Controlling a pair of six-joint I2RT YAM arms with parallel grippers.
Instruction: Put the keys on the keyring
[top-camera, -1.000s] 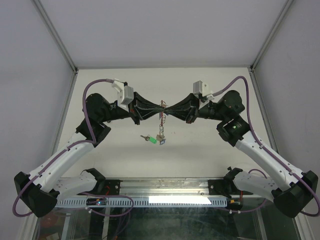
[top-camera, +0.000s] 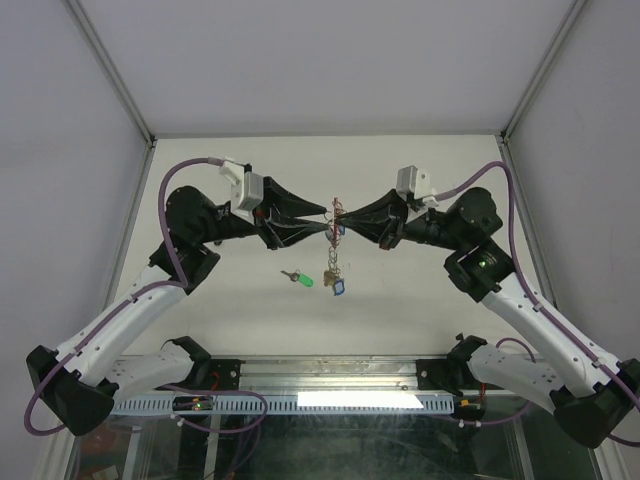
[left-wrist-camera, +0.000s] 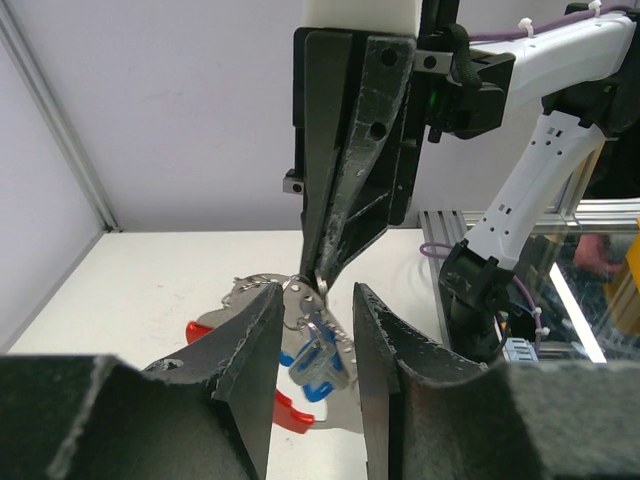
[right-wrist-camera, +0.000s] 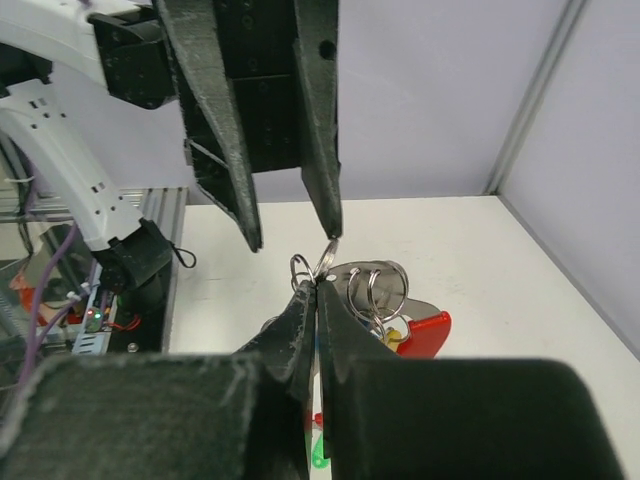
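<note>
Between the two arms a keyring with several linked rings and keys hangs in the air; its chain of rings (top-camera: 333, 258) ends in a blue-edged key (top-camera: 339, 287). My right gripper (top-camera: 338, 219) is shut on a thin metal ring (right-wrist-camera: 325, 260) at the top of the bunch. My left gripper (top-camera: 327, 217) stands open close by, fingertips either side of the ring area but apart from it. In the left wrist view a blue key (left-wrist-camera: 318, 362) and a red-edged key (left-wrist-camera: 292, 414) dangle below the rings. Which ring carries which key is hard to tell.
A key with a green head (top-camera: 304, 280) lies on the white table (top-camera: 420, 310), below and left of the hanging bunch. Around it the table is mostly clear. The grippers' tips are very close together.
My left gripper was closed at the ring and now stands open. The right gripper has shifted slightly right with the bunch, whose lower end has swung right.
</note>
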